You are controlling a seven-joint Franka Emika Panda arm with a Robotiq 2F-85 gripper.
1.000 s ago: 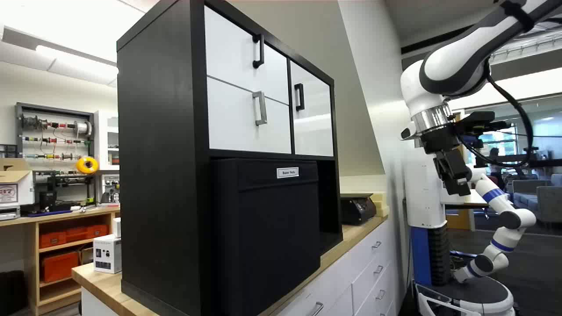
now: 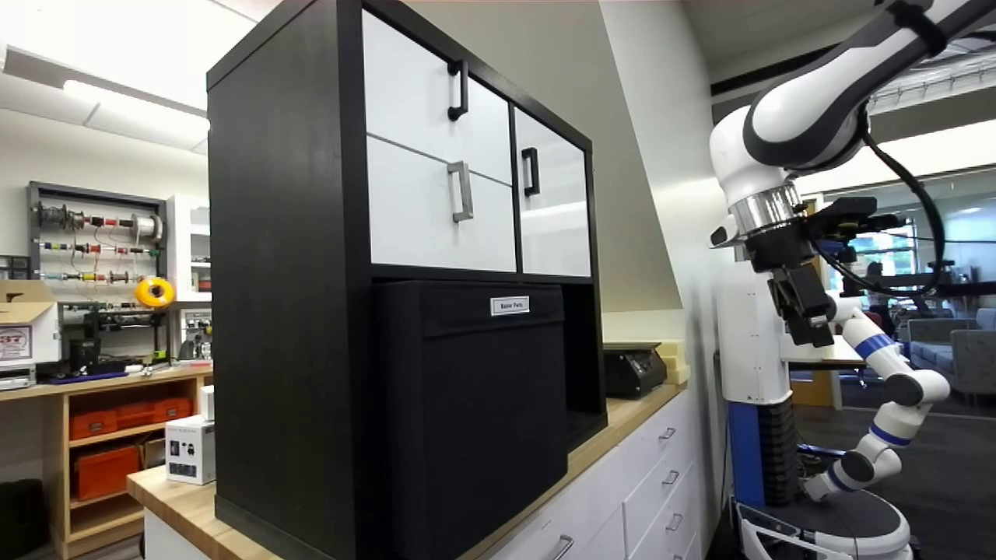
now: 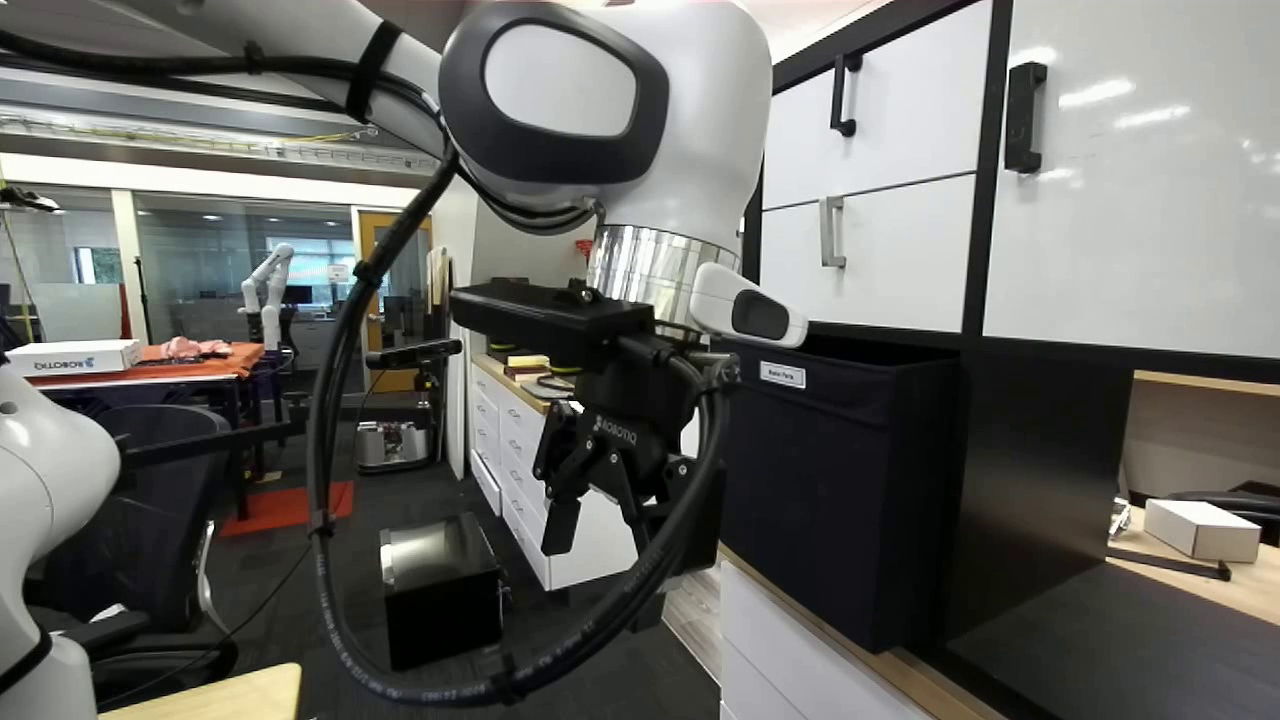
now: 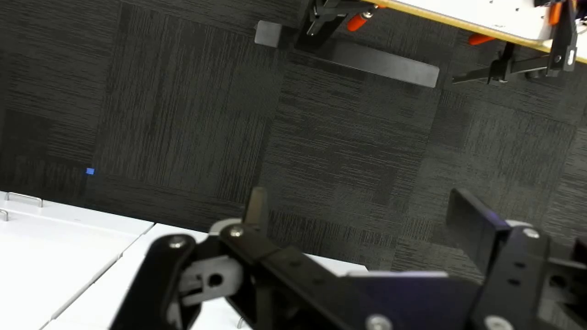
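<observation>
My gripper (image 3: 606, 542) hangs in the air in front of the black cabinet, fingers pointing down. In the wrist view its two fingertips stand wide apart, with bare floor showing between the left finger and the right finger (image 4: 474, 225). The cabinet (image 2: 280, 280) stands on a wooden counter; its white drawers and door are closed. The upper drawer has a black handle (image 2: 458, 90), the lower drawer a grey handle (image 2: 461, 191), the door a black handle (image 2: 531, 172). A black fabric bin (image 2: 490, 401) with a white label fills the lower left opening.
White base drawers (image 2: 644, 476) run beneath the counter. A cable (image 3: 330, 480) loops beside my wrist. Below lies dark carpet (image 4: 341, 137), with a white workbench (image 4: 495, 16) at one side. A black box (image 3: 441, 588) stands on the floor.
</observation>
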